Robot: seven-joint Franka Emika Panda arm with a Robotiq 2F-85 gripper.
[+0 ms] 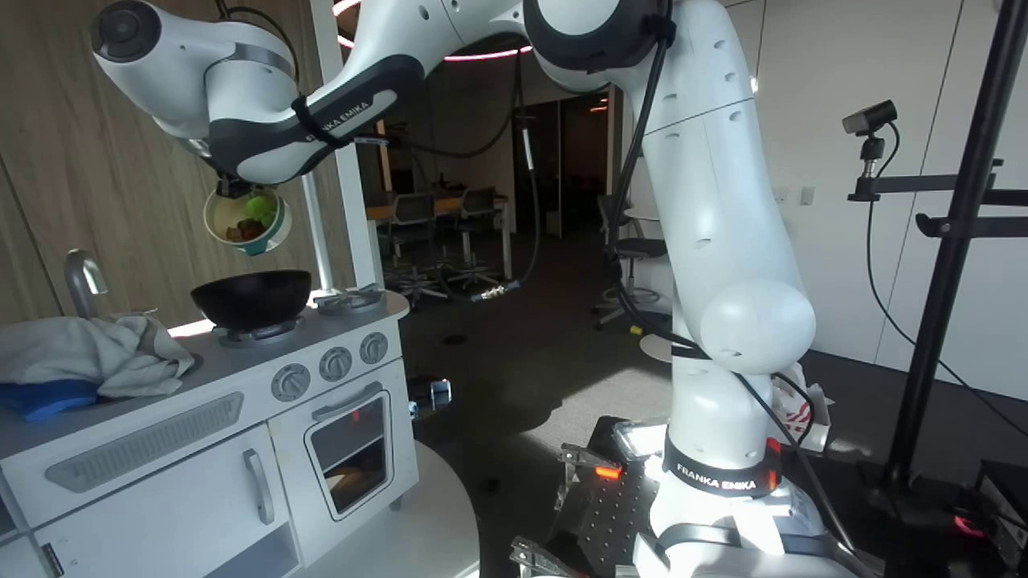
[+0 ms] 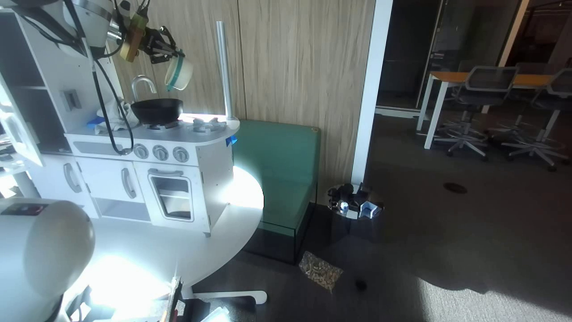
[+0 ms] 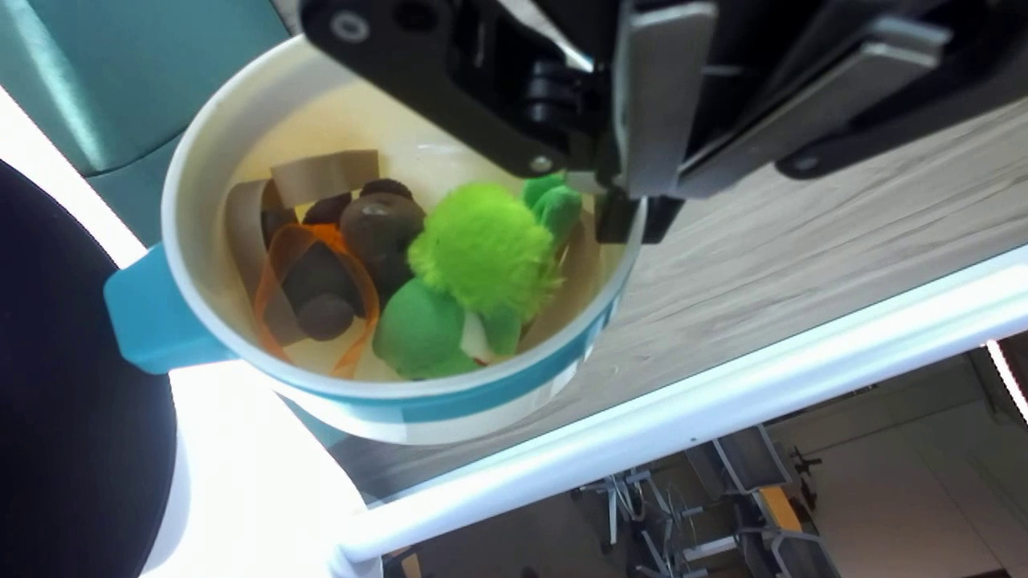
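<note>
My gripper is shut on the rim of a white bowl (image 3: 405,390) with a teal band and a teal spout or handle (image 3: 159,308). Inside it lie a fuzzy lime-green ball (image 3: 487,252), a green toy piece (image 3: 421,329), brown lumps (image 3: 382,231) and an orange ribbon (image 3: 279,265). The bowl (image 1: 246,221) hangs tilted in the air, its mouth toward exterior view 1, with its contents still inside. Below it, apart from it, a black pan (image 1: 252,299) sits on a burner of the toy stove.
A metal faucet (image 1: 85,282) and a crumpled grey cloth (image 1: 91,352) are to the pan's left in exterior view 1. A second burner (image 1: 348,299) is bare. An upright pole (image 2: 224,69) rises at the counter's corner.
</note>
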